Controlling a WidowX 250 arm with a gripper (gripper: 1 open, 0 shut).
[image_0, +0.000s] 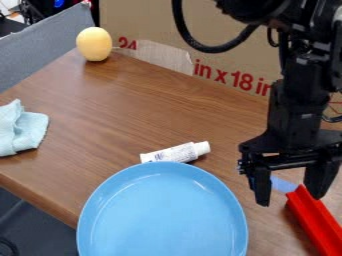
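Observation:
My gripper (289, 182) hangs at the right of the camera view, its fingers open and pointing down above the table, with a red box (315, 222) just below and to the right. A small light-blue piece (283, 185) shows behind the fingers; I cannot tell what it is. A white tube (174, 153) lies left of the gripper, and a blue plate (160, 225) is at the bottom centre.
A yellow egg-like object (94, 43) stands at the back left. A pale blue cloth (16, 129) lies at the left edge. A cardboard box (187, 25) borders the back. The middle of the table (134, 105) is clear.

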